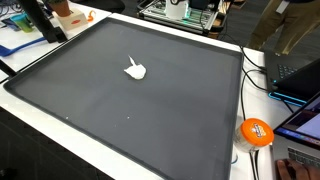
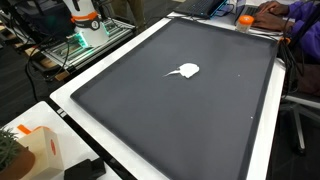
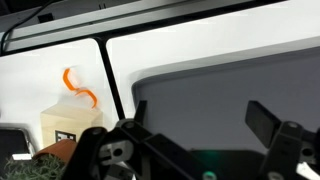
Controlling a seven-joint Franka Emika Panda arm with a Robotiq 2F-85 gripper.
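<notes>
A small white object with a thin pointed tail lies on the dark grey board. From the other side, the white object is near the middle of the board, with its tail pointing left. What it is exactly cannot be told. In the wrist view my gripper stands open, its two black fingers wide apart and only the board's grey surface showing between them. The white object is just inside the wrist view, at its lower right corner.
An orange-lidded jar stands on the white table beside the board. A box with orange marks and a brown pot with a plant are near the board's corner. A laptop is at the side. Most of the board is bare.
</notes>
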